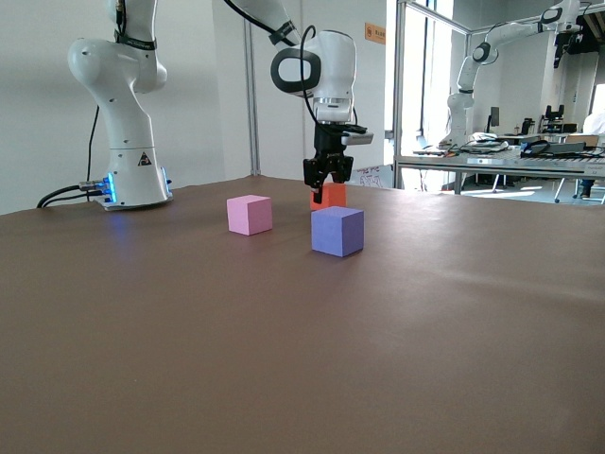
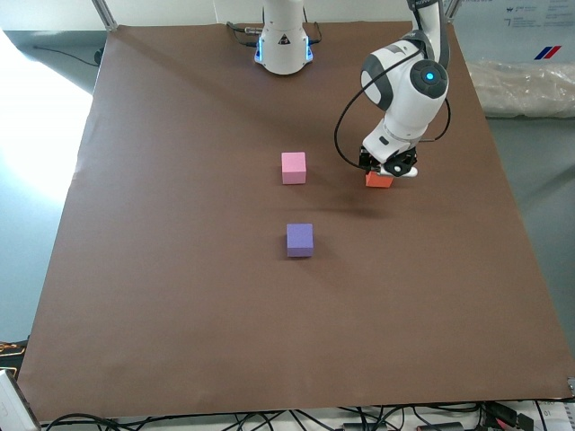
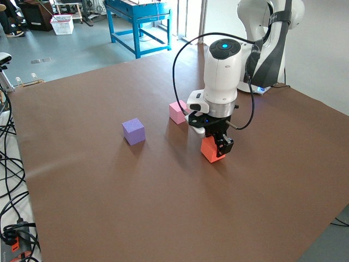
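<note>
My gripper (image 1: pixel 328 180) hangs low directly over an orange cube (image 3: pixel 212 152), which it partly hides in all three views; whether its fingers are open or shut on the cube I cannot tell. The cube (image 1: pixel 334 197) rests on the brown table (image 2: pixel 225 296). A pink cube (image 2: pixel 293 168) lies to one side of it, toward the middle of the table. A purple cube (image 2: pixel 299 240) lies nearer the left camera, below the pink one in that view.
My own white arm base (image 1: pixel 137 180) stands at the table's edge with cables. Most of the table around the cubes is clear. Loose cables (image 2: pixel 269 422) run beyond one table edge.
</note>
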